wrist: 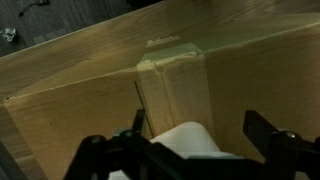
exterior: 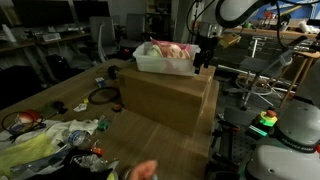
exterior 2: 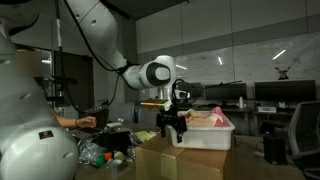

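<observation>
My gripper hangs beside the right end of a white bin, over the cardboard box on which the bin stands. Pink and reddish contents fill the bin. In the wrist view the gripper is open, its dark fingers wide apart above the box's taped seam. A smooth white shape shows low between them; what it is cannot be told. Exterior view 2 shows the gripper in front of the bin.
Loose items, among them a white cloth and coiled black cable, clutter the table's left side. Bare wood lies in front of the box. A pinkish, hand-like shape shows at the lower edge.
</observation>
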